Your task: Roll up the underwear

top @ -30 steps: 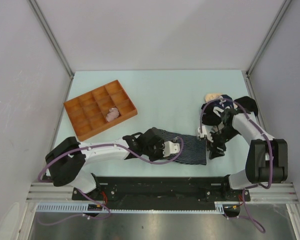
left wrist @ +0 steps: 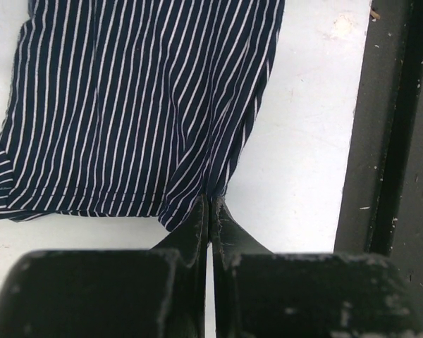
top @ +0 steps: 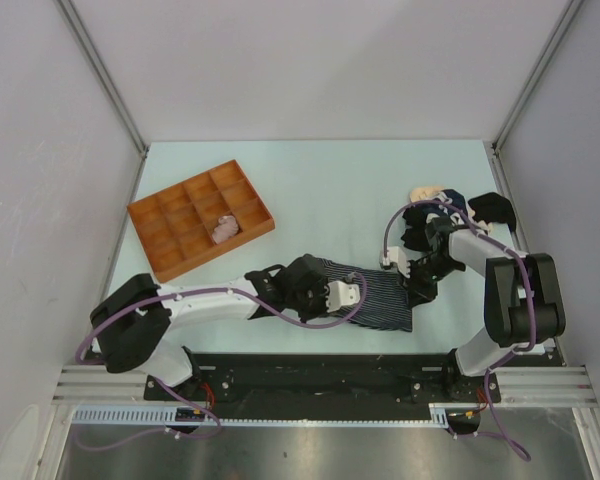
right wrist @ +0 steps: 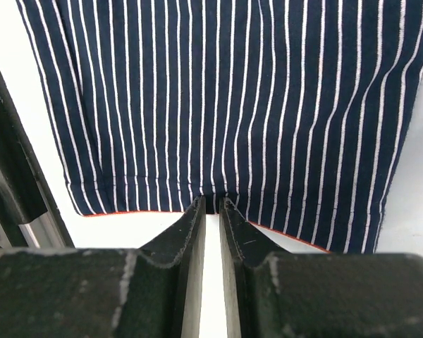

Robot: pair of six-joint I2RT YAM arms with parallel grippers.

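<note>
Navy underwear with white pinstripes lies spread on the white table, its stripes wrinkled in places. My left gripper is shut at a bunched, folded end of the cloth; how much sits between its fingertips is hard to tell. My right gripper is shut on the hem at the opposite end of the garment, where a thin orange edge shows along the cloth.
A wooden compartment box with a pinkish item inside stands at the back left. A pile of dark and beige clothes lies at the back right. The middle back of the table is clear.
My right arm has moved down and slightly toward the back, onto the underwear's right end, and its gripper is now shut on that edge. The left arm appears still.
</note>
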